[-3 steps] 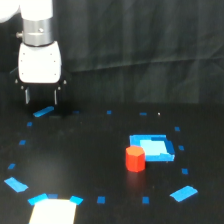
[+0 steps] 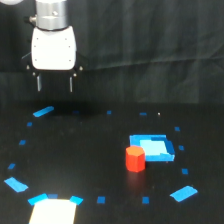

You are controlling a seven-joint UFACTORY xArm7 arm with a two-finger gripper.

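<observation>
My gripper [image 2: 54, 82] hangs at the upper left, raised above the dark table, its two thin fingers apart with nothing visible between them. A red hexagonal block [image 2: 135, 158] stands on the table right of centre. Just behind it lies a shallow blue tray [image 2: 167, 142] with a pale sheet or pad [image 2: 154, 149] inside. A cream square [image 2: 52, 211] is at the bottom left edge, partly out of frame.
Blue tape strips and small marks [image 2: 184, 193] are scattered over the table [image 2: 95, 170]. The middle and left of the table are otherwise clear. A dark curtain fills the back.
The arm and gripper have moved up and slightly right. The block, tray and cream square are unchanged.
</observation>
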